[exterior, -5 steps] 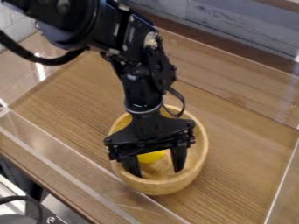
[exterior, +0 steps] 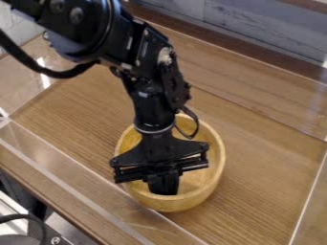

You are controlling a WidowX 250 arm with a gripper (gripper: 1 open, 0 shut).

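The black robot arm reaches down from the upper left. Its gripper (exterior: 163,174) is low inside a yellow-tan bowl (exterior: 206,185), near the front of the bowl. The fingertips sit close together and look shut. I cannot see anything held between them, and the gripper body hides much of the bowl's inside.
The bowl stands on a wooden surface (exterior: 262,144) with free room to the right and to the upper left. A clear strip runs along the left front edge, with a dark cable at the lower left. A grey wall (exterior: 274,24) stands at the back.
The fingers have drawn closer together over the last second. The yellow item seen in the bowl earlier is now hidden from view.
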